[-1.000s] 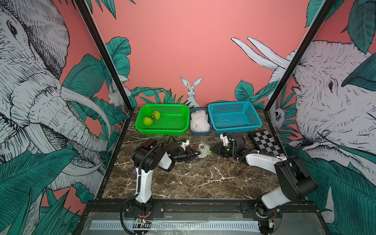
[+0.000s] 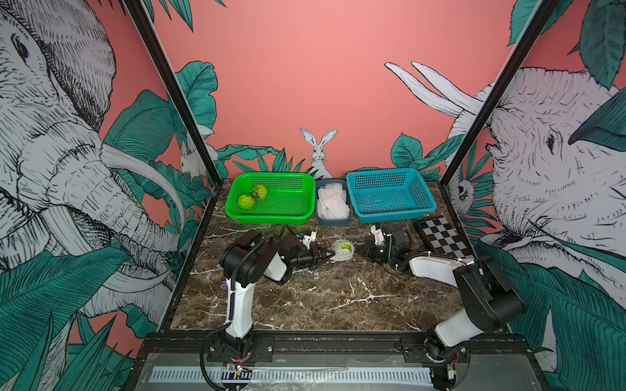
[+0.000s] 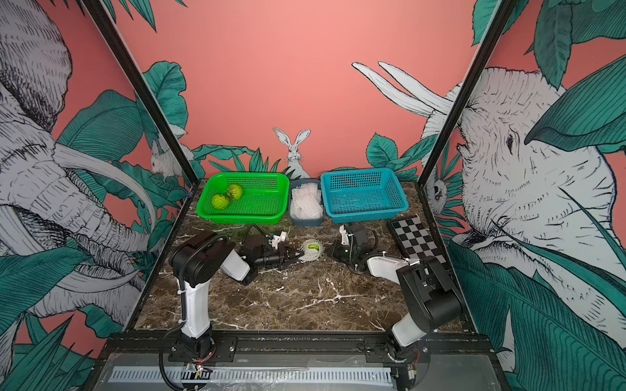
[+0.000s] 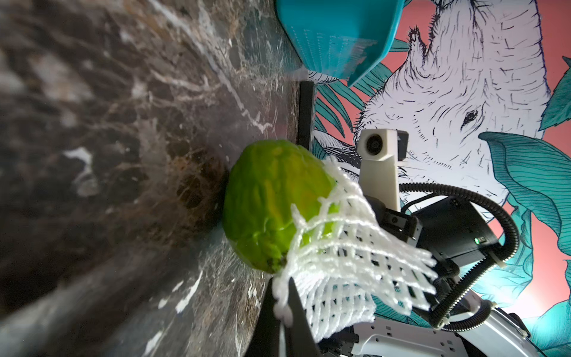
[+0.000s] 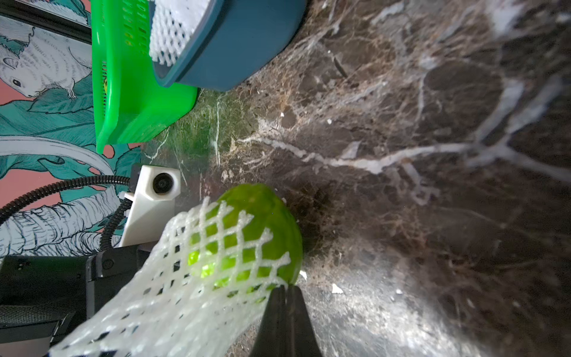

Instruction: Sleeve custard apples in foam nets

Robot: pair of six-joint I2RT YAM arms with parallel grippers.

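A green custard apple [image 4: 261,190] rests on the marble table between my grippers, partly inside a white foam net [image 5: 166,297]. My left gripper is shut at the net's edge beside the fruit, a strand of it lying across the fingertips. My right gripper is shut, its tips against the netted fruit's edge; whether net is pinched there is unclear. Two more custard apples [image 2: 246,202] sit in the green basket [image 2: 288,217]. Spare nets [image 2: 334,198] fill the grey bin.
An empty blue basket [image 2: 391,211] stands at the back right, beside the grey bin. A checkered board [image 2: 443,238] lies at the right edge. The front of the table is mostly clear.
Over the last second the right gripper has shifted slightly, and more of the fruit's green shows within the net in the top left view. The left arm looks still.
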